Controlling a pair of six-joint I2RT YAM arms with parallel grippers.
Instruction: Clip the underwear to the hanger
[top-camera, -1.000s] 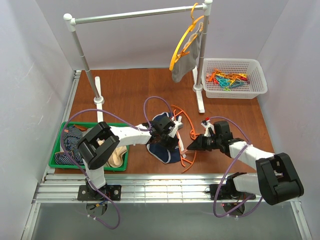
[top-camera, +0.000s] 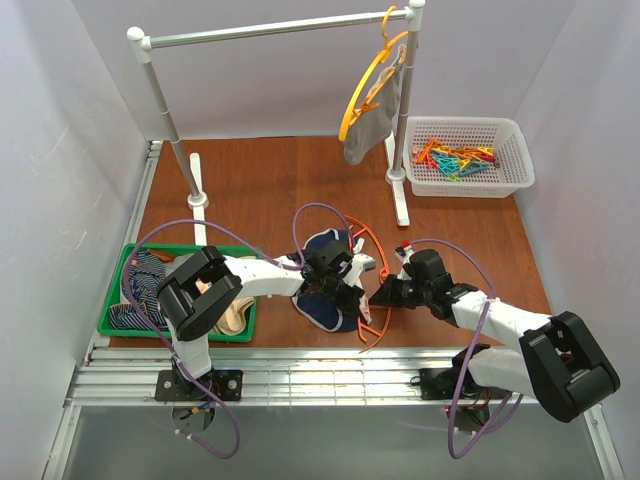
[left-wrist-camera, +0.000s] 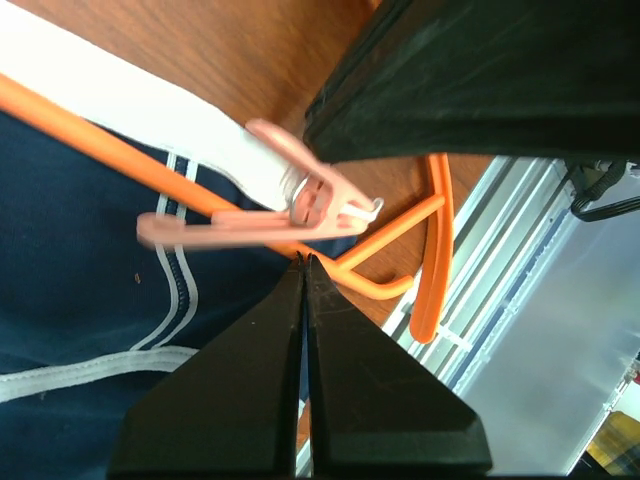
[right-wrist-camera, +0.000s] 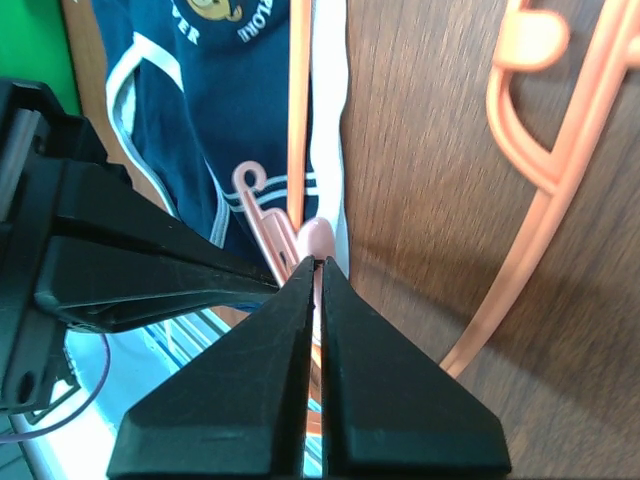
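Note:
Navy underwear with white bands (top-camera: 330, 310) lies on the table, an orange hanger (top-camera: 380, 250) beside it, one bar across its waistband. A pink clip (left-wrist-camera: 260, 225) rests over that bar and band; whether it grips them I cannot tell. My left gripper is shut at the clip's lower side, nothing visible between its fingers. My right gripper is shut at the clip's end, nothing clearly between its fingertips.
A green tray of clothes (top-camera: 245, 330) is at left, a white basket of clips (top-camera: 510, 170) at back right. A rack (top-camera: 270, 28) holds a hanger with grey underwear. Bare table lies in the middle back.
The right arm has shifted slightly leftward and forward in the top view. The left gripper has moved very little.

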